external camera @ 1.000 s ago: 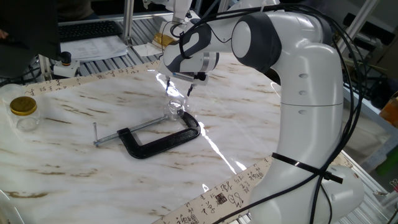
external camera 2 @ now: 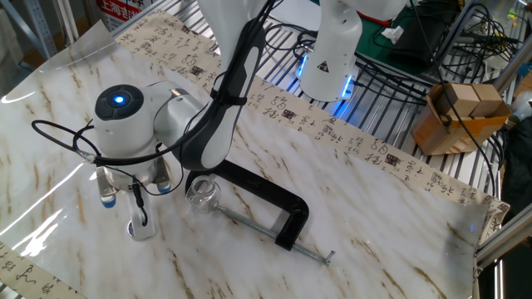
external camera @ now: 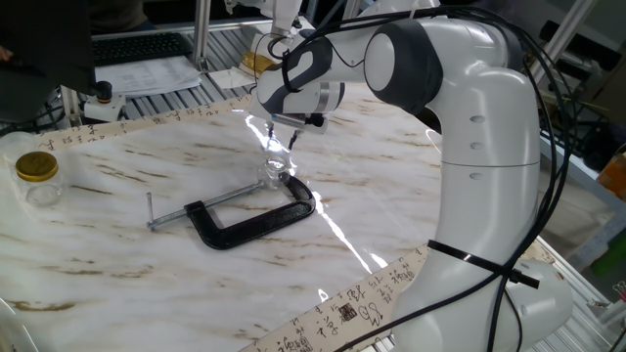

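Note:
My gripper (external camera: 283, 145) points down above the marbled table, its two dark fingers apart in exterior view 1. In exterior view 2 the gripper (external camera 2: 140, 223) is left of a clear glass jar (external camera 2: 202, 193). A pale shape shows around its fingertips there; glare hides whether anything is held. The jar (external camera: 273, 174) appears just beyond the end of a black C-clamp (external camera: 256, 227) in exterior view 1. This clamp (external camera 2: 264, 193) lies flat, its silver screw (external camera 2: 270, 232) extending to the lower right in exterior view 2.
A jar with a gold lid (external camera: 37, 168) stands at the table's far left in exterior view 1. A cardboard box (external camera 2: 453, 124) sits beyond the table's patterned border (external camera 2: 349, 141). Open table surface lies around the clamp.
In exterior view 1 the gripper's fingers stand slightly closer together than before. The arm, jar and clamp appear unmoved.

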